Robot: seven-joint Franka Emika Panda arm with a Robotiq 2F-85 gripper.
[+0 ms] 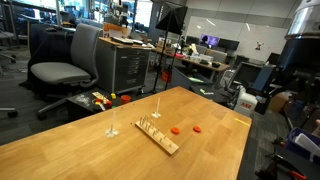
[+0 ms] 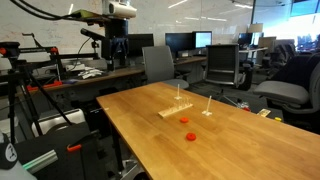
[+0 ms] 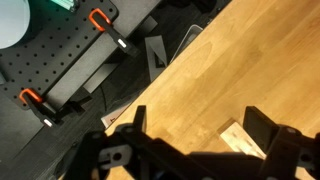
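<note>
In the wrist view my gripper is open, its two dark fingers [image 3: 140, 118] wide apart with nothing between them. Below it lie the wooden tabletop and part of a pale wooden piece [image 3: 238, 138], partly hidden by the right finger. A wooden board with small pegs [image 1: 157, 136] rests on the table, well away from the arm. Two red discs [image 1: 175, 130] [image 1: 197, 129] lie flat beside it. Two thin white upright rods [image 2: 178, 93] [image 2: 209, 104] stand behind the board. The arm [image 2: 115, 12] is raised at the table's end; its fingertips are unclear in the exterior views.
A black perforated plate [image 3: 45, 60] with orange-and-black clamps [image 3: 110, 30] adjoins the table edge, with a dark gap between. Small red and dark items [image 1: 100, 100] sit at the table's far edge. Much of the tabletop [image 1: 60, 155] is bare. Office chairs [image 1: 70, 70] stand beyond.
</note>
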